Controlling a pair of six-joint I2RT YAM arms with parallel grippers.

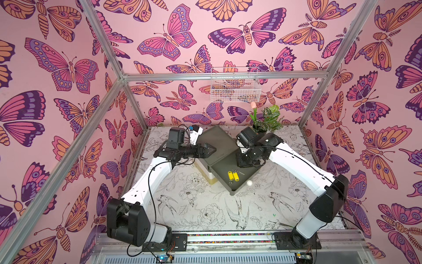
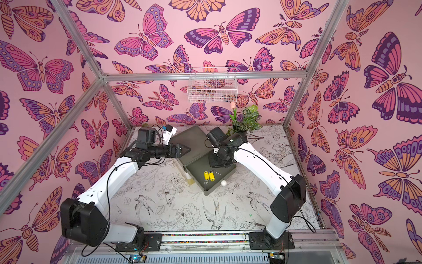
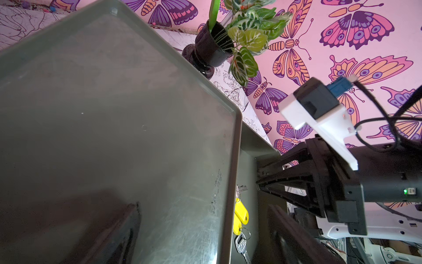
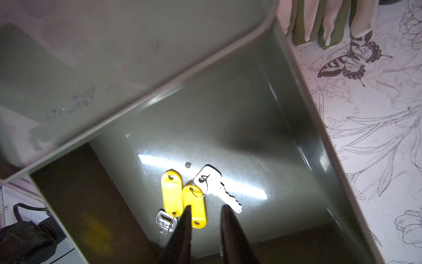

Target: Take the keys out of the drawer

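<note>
Two keys with yellow tags lie side by side on the floor of the pulled-out grey-green drawer (image 4: 281,132). One tag (image 4: 171,193) has its key (image 4: 164,224) toward the drawer's wall; the other tag (image 4: 195,211) has its key (image 4: 215,184) pointing right. Over the drawer is my right gripper, its fingers part open and no object held; in the right wrist view its fingers overlap the near end of the tags. My left gripper (image 1: 211,150) stands open and empty above the lid of the drawer box (image 3: 131,132).
A potted plant (image 1: 267,118) stands behind the box at the back. In the middle of the drawer's front is a small white ball (image 1: 249,183), its knob. The front of the table (image 1: 211,215) is clear.
</note>
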